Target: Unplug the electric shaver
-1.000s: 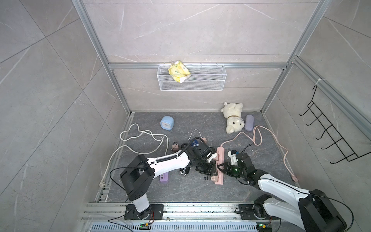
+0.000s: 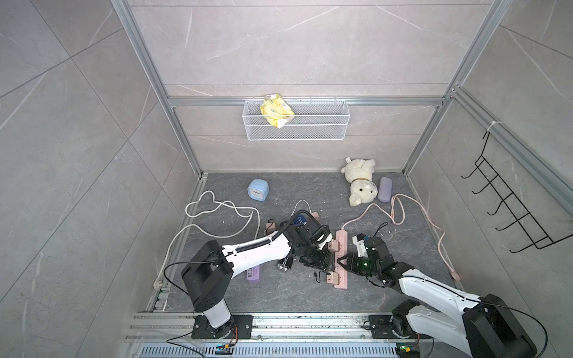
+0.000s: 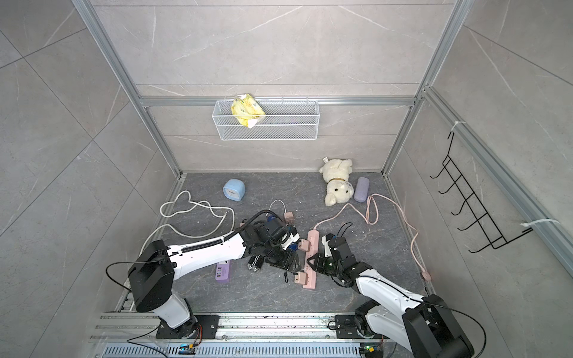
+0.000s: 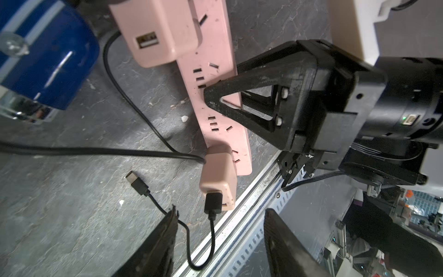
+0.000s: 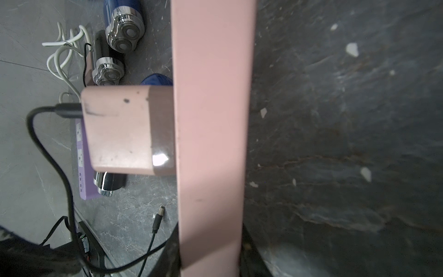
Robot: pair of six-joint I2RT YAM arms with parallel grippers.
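The pink power strip point(image 4: 217, 106) is held tilted just off the grey floor in my right gripper, with its sockets visible. A pink charger point(image 4: 219, 170) sits in its front end, with a black USB plug point(image 4: 213, 203) and another black cable in it. Another pink adapter point(image 4: 154, 27) sits farther along the strip. A blue shaver point(image 4: 50, 55) lies to the left. My left gripper is open over the front end, nothing between its fingers. My right gripper has its fingers against both edges of the strip. The right wrist view shows a pink adapter point(image 5: 129, 131) on the strip's side.
A purple power strip point(image 2: 253, 273) lies beneath the left arm. A blue clock-like object point(image 2: 257, 189), a white plush bear point(image 2: 361, 182) and a lavender cylinder point(image 2: 385, 189) stand at the back. Loose white cable point(image 2: 223, 204) spreads at the left.
The power strip has shifted slightly toward the front and right. My left gripper has drawn back a little, so the front charger shows more. The right gripper has shifted only slightly.
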